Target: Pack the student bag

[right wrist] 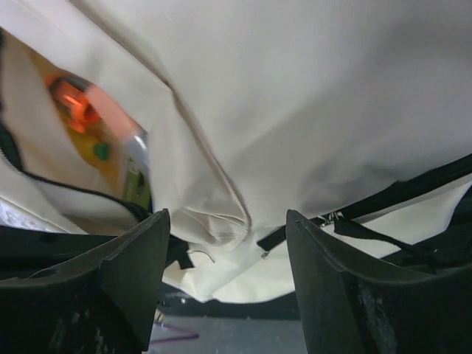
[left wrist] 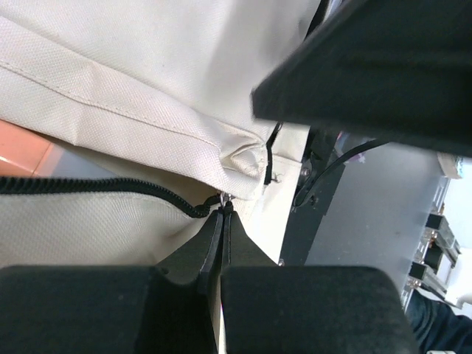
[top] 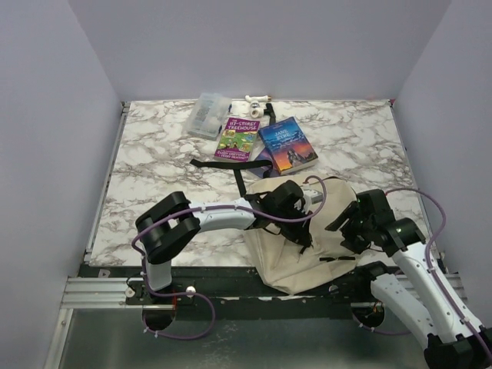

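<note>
The beige bag [top: 280, 265] lies at the front middle of the table, its mouth partly open along a black zipper [left wrist: 96, 186]. My left gripper is shut at the zipper's end, its tips meeting on the small metal zipper pull [left wrist: 225, 198]. Over the bag's right side, my right gripper has its fingers apart, with nothing held between them; a folded corner of bag cloth [right wrist: 214, 217] shows beyond. Inside the opening are an orange item [right wrist: 74, 103] and a clear case edge, mostly hidden by cloth.
Behind the bag lie a treehouse book [top: 238, 138] and a blue Jane Eyre book [top: 288, 146]. A clear plastic box [top: 207, 115] and a white item [top: 257, 106] sit at the back. Black straps [top: 231, 164] spread behind the bag. The table's left side is clear.
</note>
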